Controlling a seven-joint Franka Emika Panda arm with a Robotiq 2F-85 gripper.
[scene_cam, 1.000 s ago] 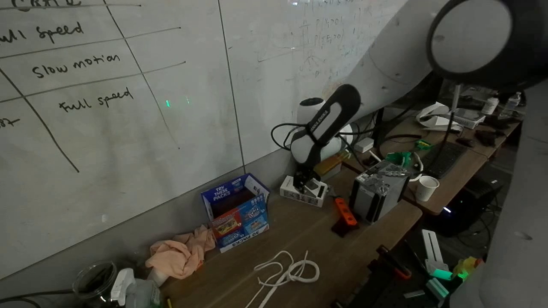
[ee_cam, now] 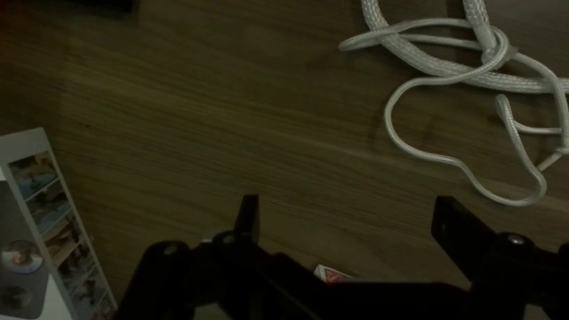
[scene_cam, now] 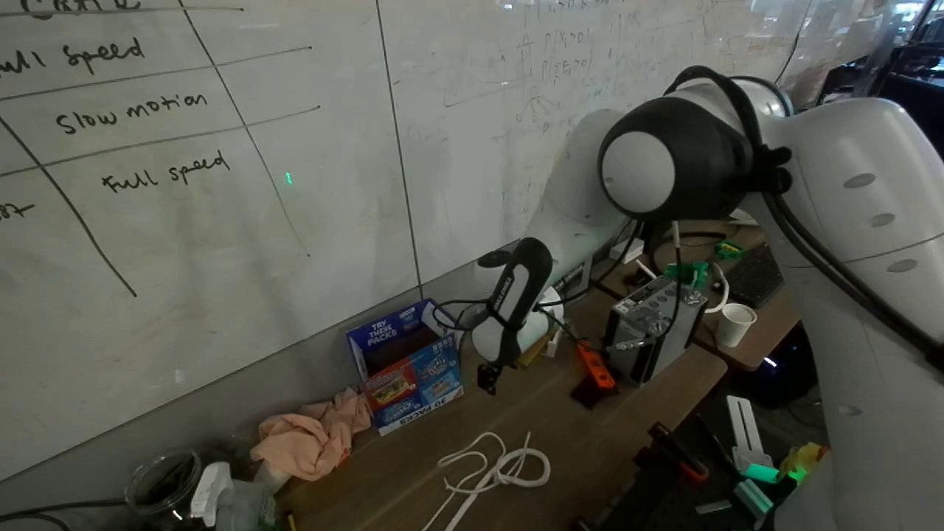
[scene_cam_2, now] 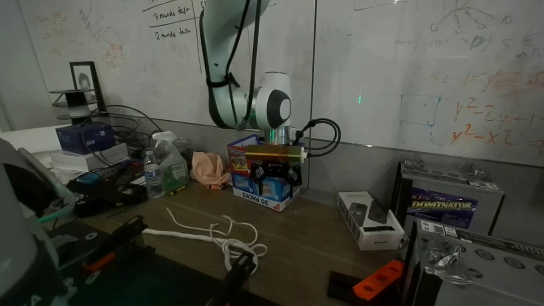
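Observation:
My gripper hangs above the table, just to the right of the blue snack box in exterior view 1. In exterior view 2 the gripper overlaps the front of that box. Its fingers stand wide apart in the wrist view, where the gripper is open with bare wood between the tips. A small red and white corner peeks out below them. Loosely coiled white rope lies on the table at the upper right of the wrist view.
A white box with pictures stands right of the gripper, near grey batteries. An orange tool lies closer to the front. Pink cloth, a spray bottle and a water bottle stand left. The whiteboard wall rises behind.
In exterior view 1 my arm has swung left and lower. The gripper has moved from over the white box to beside the snack box. Table objects look unmoved.

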